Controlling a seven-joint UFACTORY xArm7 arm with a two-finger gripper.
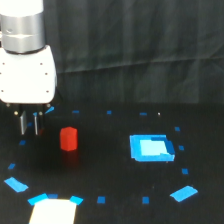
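A small red block (68, 139) rests on the dark table, right of and a little lower in the picture than my gripper (30, 122). Two thin fingers point down from the white hand, apart from each other, and nothing shows between them. They do not touch the block. Farther right is a white patch (153, 147) inside a bright blue border (135, 153); whether this is a shallow container or a taped outline is unclear.
Blue tape strips (184, 193) and small blue squares (101, 200) mark the black table. A bright, pale rectangle (53, 212) lies at the bottom edge. Between the red block and the blue border the surface is clear. Dark cloth (140, 50) hangs behind.
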